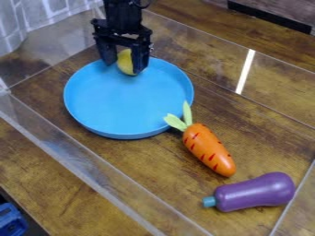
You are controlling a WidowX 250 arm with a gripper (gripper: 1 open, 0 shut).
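Note:
A blue plate [127,103] lies on the wooden table at the centre left. A yellow object [125,63] rests at the plate's far edge, partly hidden by my black gripper [122,57], which comes down from the top around it. Whether the fingers are closed on it is unclear.
A toy carrot [207,148] lies right of the plate, and a purple eggplant [252,192] at the lower right. The table's upper right is clear. A blue item [9,223] sits at the lower left corner, beyond a transparent edge.

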